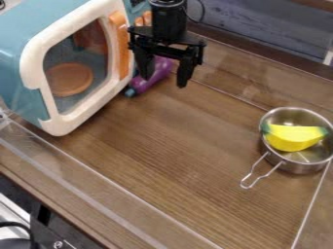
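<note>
My black gripper (pixel 166 60) stands open at the top centre, just above a purple object (pixel 154 81) lying on the wooden table (pixel 169 160) beside the toy microwave. The light blue and white microwave (pixel 53 112) fills the upper left, with an orange plate (pixel 69 78) inside. On the right, a steel pot (pixel 293 163) with a long handle holds a yellow object (pixel 295 137) with some green at its end.
A wooden wall (pixel 260 24) runs along the back. The middle and front of the table are clear. At the lower left corner are a white surface and a black cable.
</note>
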